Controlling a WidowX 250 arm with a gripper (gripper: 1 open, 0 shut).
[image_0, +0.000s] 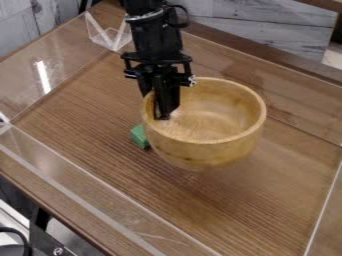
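My black gripper (163, 98) reaches down from the top of the camera view and is shut on the near-left rim of a large yellow wooden bowl (206, 136). The bowl is tilted toward the camera, its hollow showing. A small green object (139, 135) lies on the wooden surface just left of the bowl, partly hidden by it.
The wooden table (80, 150) has free room to the left and in the foreground. A grey marbled panel (267, 25) runs along the back. Clear plastic pieces sit at the back left, and a black cable lies at the bottom-left corner.
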